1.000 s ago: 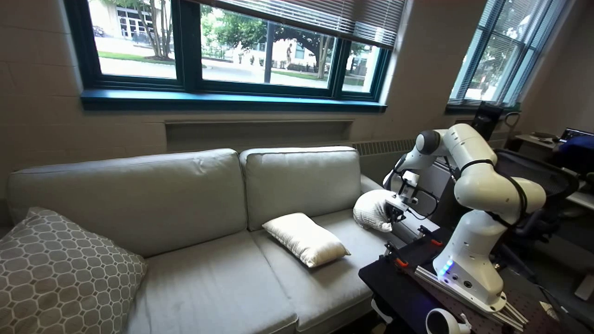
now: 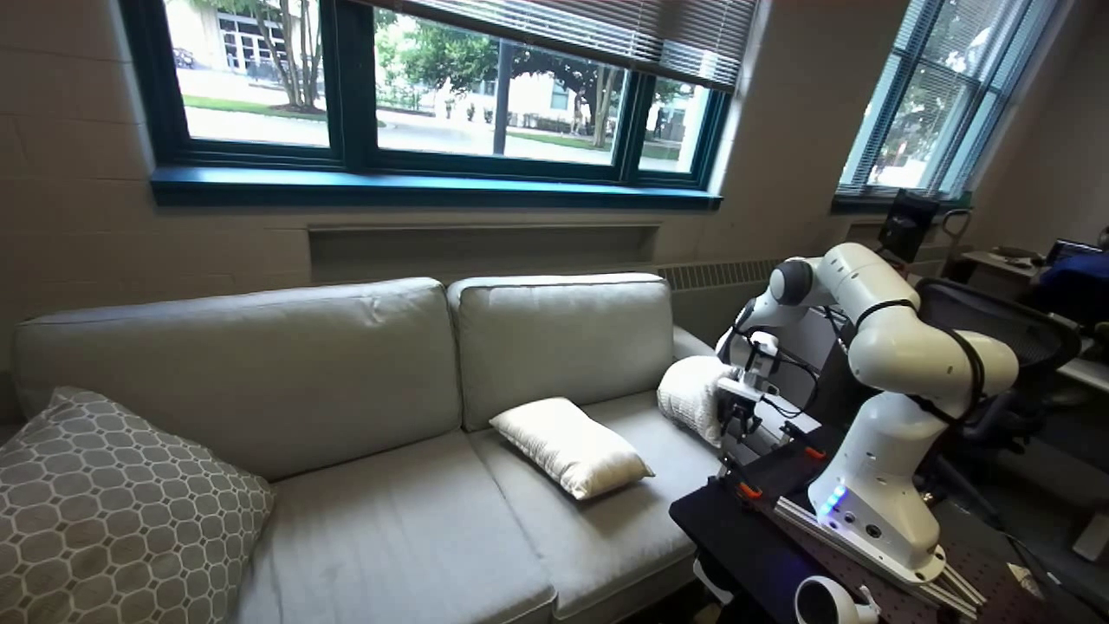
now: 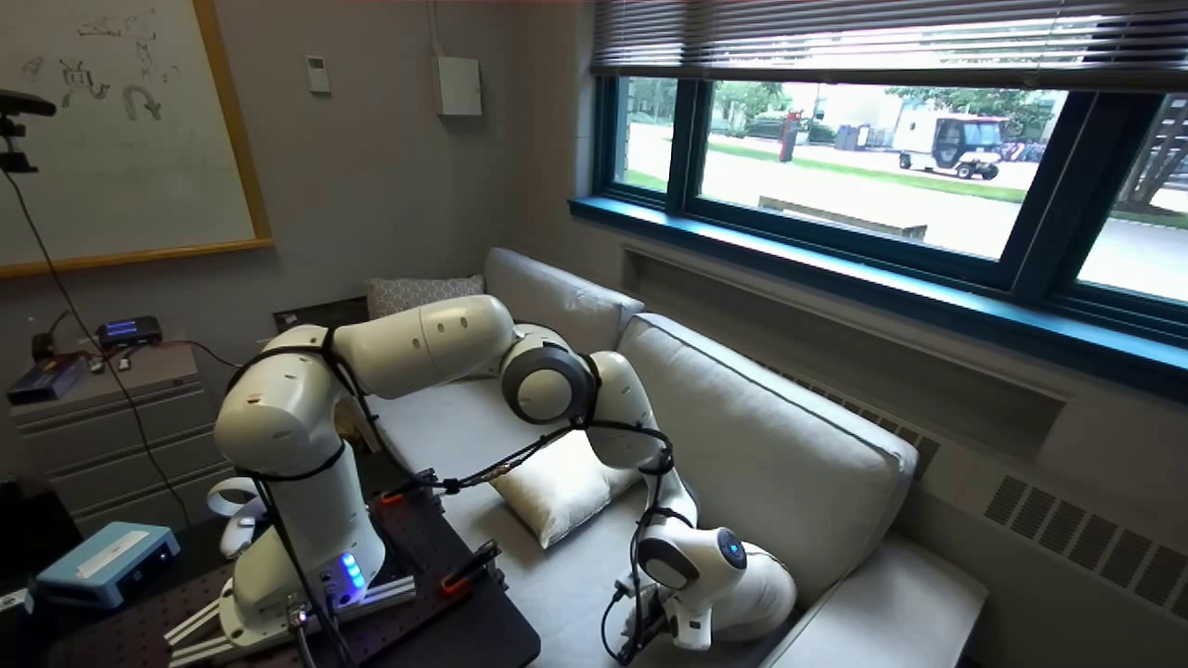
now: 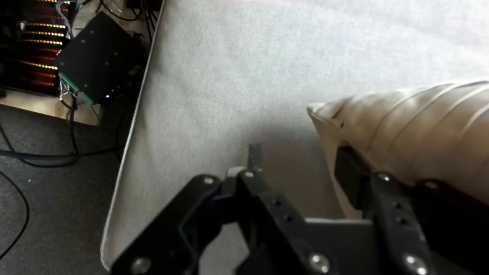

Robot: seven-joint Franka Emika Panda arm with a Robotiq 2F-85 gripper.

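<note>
A white textured pillow (image 2: 690, 396) rests at the sofa's end near the armrest. My gripper is low over the seat beside it, with its two fingers apart. In the wrist view the pleated side of this pillow (image 4: 412, 133) fills the right. Its corner points left, and its lower edge passes between the fingers, closer to the right finger (image 4: 350, 176). The left finger (image 4: 255, 158) stands over bare seat fabric. Exterior view 2 shows the pillow (image 3: 763, 596) partly hidden behind the wrist.
A smooth cream pillow (image 2: 572, 447) lies mid-seat, and a patterned grey pillow (image 2: 125, 510) leans at the far left. The black table (image 2: 728, 530) with orange-tipped clamps borders the sofa's front. Past the seat's edge, cables and electronics (image 4: 101, 57) sit near the floor.
The gripper has come down beside the textured pillow, closer to the seat. That pillow has shifted very slightly; the other pillows are unchanged.
</note>
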